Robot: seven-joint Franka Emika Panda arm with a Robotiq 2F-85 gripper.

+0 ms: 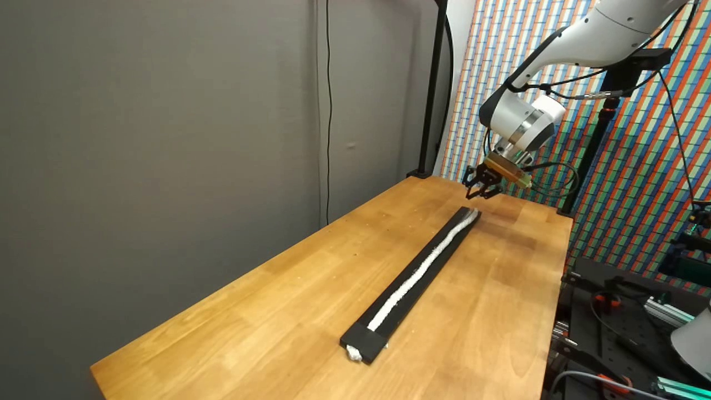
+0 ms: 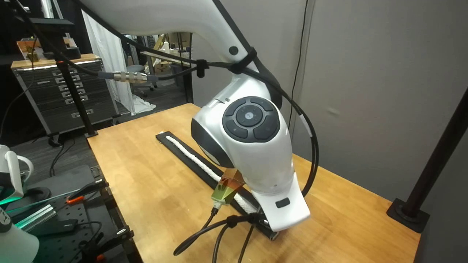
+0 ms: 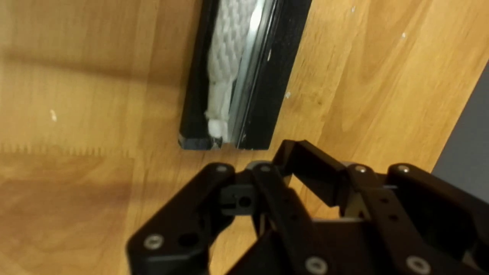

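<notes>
A white braided rope lies along the channel of a long black holder on the table. In the wrist view, the rope's near end rests inside the channel, beside a shiny metal strip. My gripper is just beyond the holder's open end, apart from the rope. Wood shows between parts of its black fingers, and how far the tips stand apart is unclear. No object is visible between them. Exterior view 1 has the gripper above the table's far end. The arm hides it in exterior view 2.
A black post stands at the table's back corner by the grey wall, another post to its right. Cables hang round the wrist. Table space on both sides of the holder is bare.
</notes>
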